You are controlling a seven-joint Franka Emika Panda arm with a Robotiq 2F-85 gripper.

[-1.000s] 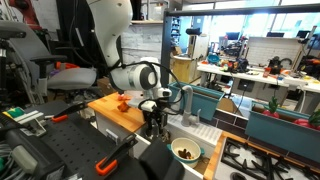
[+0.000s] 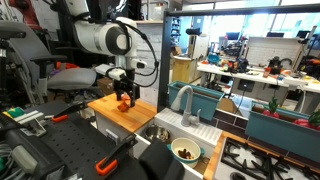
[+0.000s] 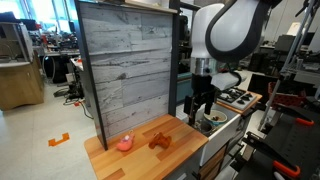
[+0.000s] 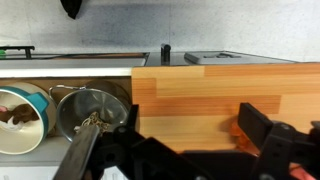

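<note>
My open gripper (image 3: 194, 112) hangs above the wooden counter, near its sink-side edge. Bare board shows between the spread fingers of the gripper in the wrist view, and nothing is held. An orange object (image 3: 159, 141) lies on the wood, apart from the fingers, with a reddish-pink object (image 3: 125, 144) farther from the sink. The right finger partly covers the orange object (image 4: 239, 138) in the wrist view; only a bit of the pinkish object (image 4: 301, 172) shows at the lower right corner.
A metal sink bowl (image 4: 91, 104) adjoins the wood, with something light inside. Beside it, a teal-rimmed bowl (image 2: 186, 150) contains brown items. A faucet (image 2: 184, 101) rises behind the sink, and a stove (image 2: 246, 160) stands at the right. Bare wood surrounds the orange object.
The arm has moved left and upward, from over the sink area to above the wooden counter. The bowl by the sink looks unmoved.
</note>
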